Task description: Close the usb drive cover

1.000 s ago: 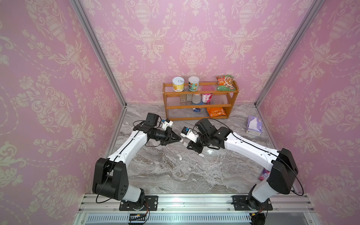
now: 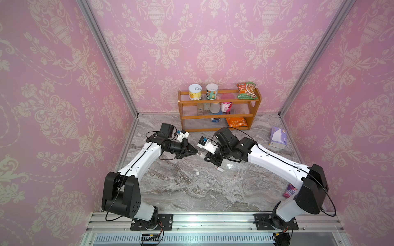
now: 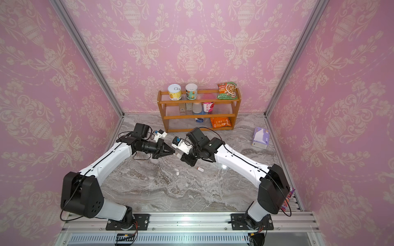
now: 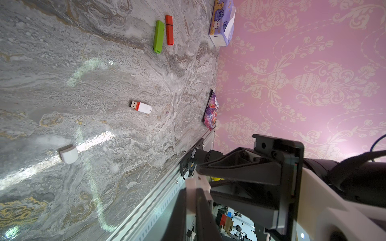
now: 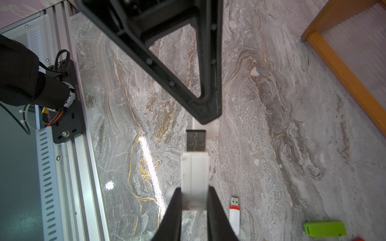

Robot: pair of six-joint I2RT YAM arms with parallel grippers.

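In the right wrist view, a white usb drive (image 5: 195,180) with its dark metal plug (image 5: 195,140) exposed is held by my right gripper, which is shut on its body. Just past the plug, a pale cap (image 5: 211,127) shows at the tip of my left gripper (image 2: 197,152). The left wrist view shows that cap as a blurred pale piece (image 4: 190,196) between the shut black fingers. Plug and cap overlap in the right wrist view, the cap behind and slightly to the side; whether they touch, I cannot tell. Both grippers face each other above the table.
A red-and-white usb drive (image 4: 141,106) lies on the table with its plug bare, and a loose white cap (image 4: 69,154) lies apart from it. Green (image 4: 158,37) and red (image 4: 169,30) sticks rest farther off. A wooden shelf (image 2: 217,116) stands behind.
My right arm and gripper have shifted slightly, with the white drive still held. The left arm stays nearly still. The loose things on the table have not moved.
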